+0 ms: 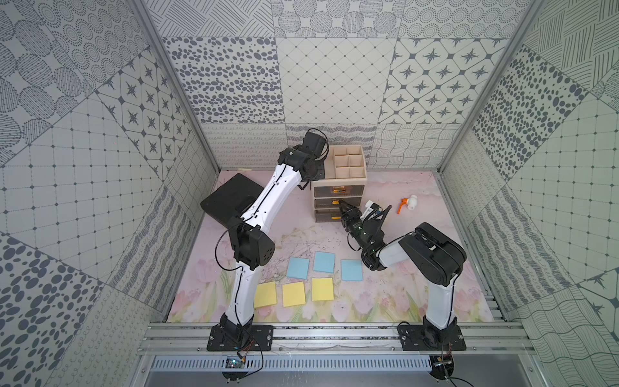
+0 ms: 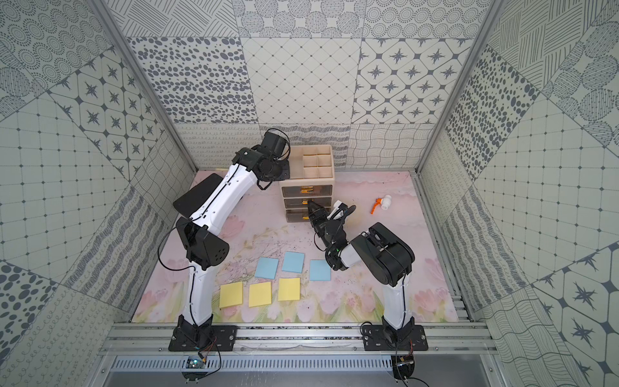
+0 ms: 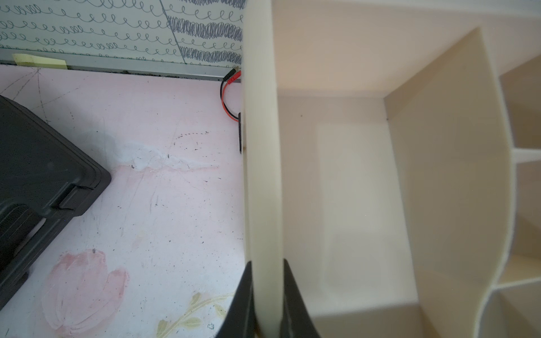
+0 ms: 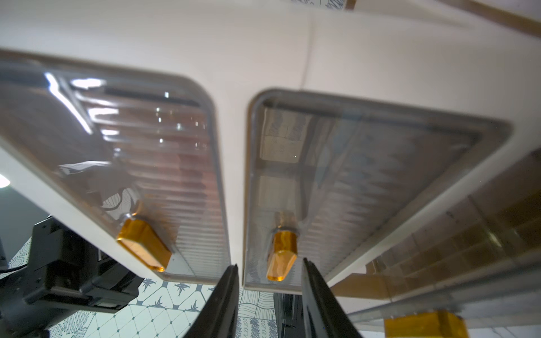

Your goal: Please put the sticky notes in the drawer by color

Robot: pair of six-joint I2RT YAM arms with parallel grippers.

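Three blue sticky notes (image 1: 298, 267), lie in a row on the table, with three yellow notes (image 1: 294, 293), in front. Behind stands a beige cabinet with three dark-fronted drawers. My left gripper is shut on the wall (image 3: 263, 169) at the left of the cabinet's open top. The right gripper stands part open at the middle drawer, its fingers (image 4: 224, 301) on either side of the orange handle (image 4: 281, 256); contact is unclear. The bottom drawer (image 4: 479, 304) juts out from the cabinet; its contents cannot be seen.
A black case (image 1: 232, 198) lies left of the cabinet, near the left arm. An orange-and-white object (image 1: 407, 203) is at the right. Small compartments (image 1: 349, 161) divide the cabinet's top. Free table lies between cabinet and notes.
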